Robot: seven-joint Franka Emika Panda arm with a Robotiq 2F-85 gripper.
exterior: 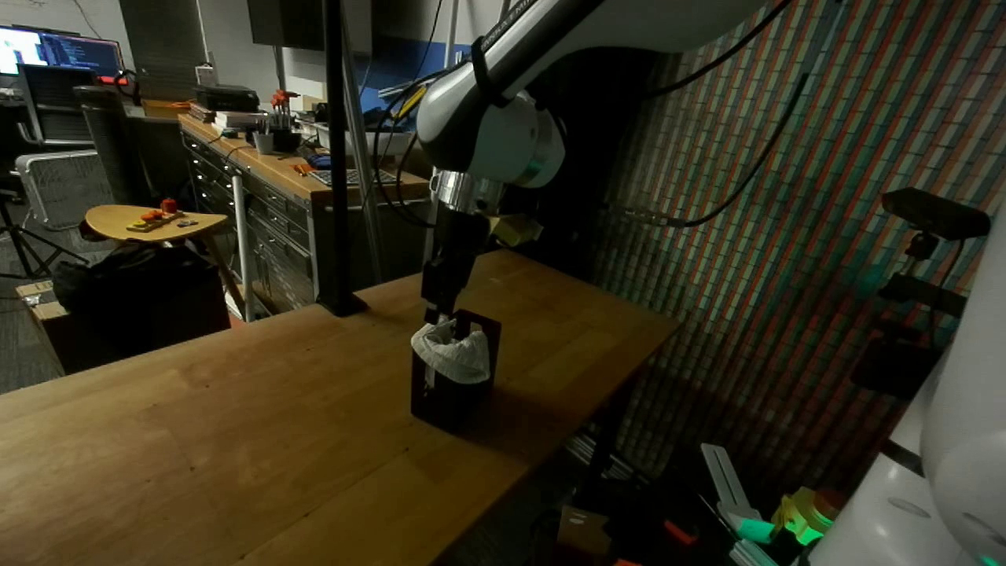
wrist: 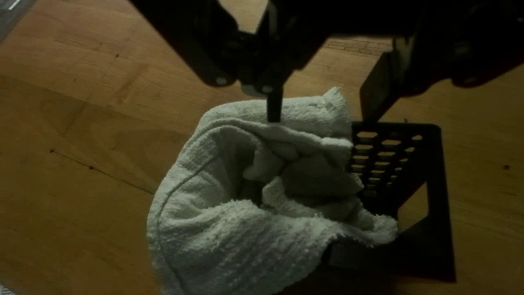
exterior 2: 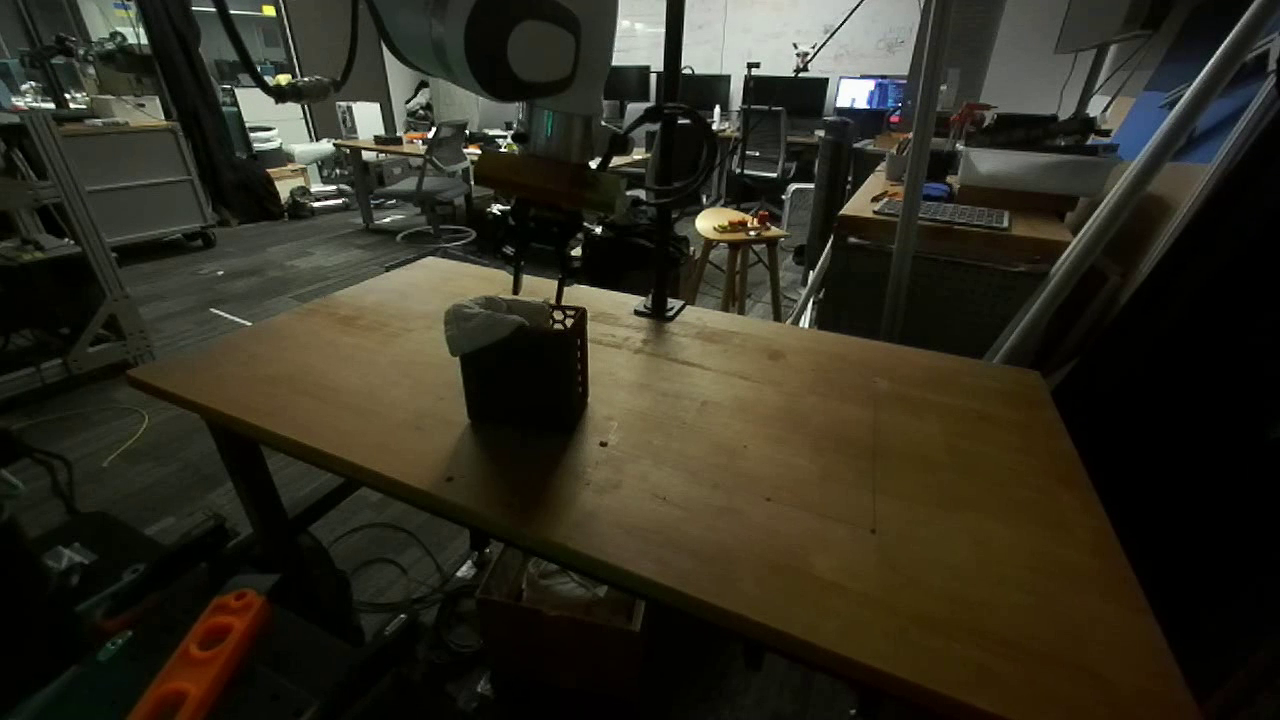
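Observation:
A white towel (wrist: 221,236) is bunched in the black perforated basket (wrist: 442,206) and drapes over its rim. The basket (exterior 2: 528,384) stands upright on the wooden table. Above its rim, my gripper points down with its fingers apart. In the wrist view, one finger (wrist: 274,105) overlaps the towel's far fold, and the other (wrist: 377,91) is by the basket's perforated wall. Part of the towel's edge shows in the gap between them; whether either finger touches it I cannot tell. From the side, the gripper (exterior 2: 540,289) is at the basket's far edge.
The wooden table (exterior 2: 840,456) is otherwise nearly bare, with wide free room on both sides of the basket. A black post (exterior: 334,170) rises from the table's far edge, close to the arm.

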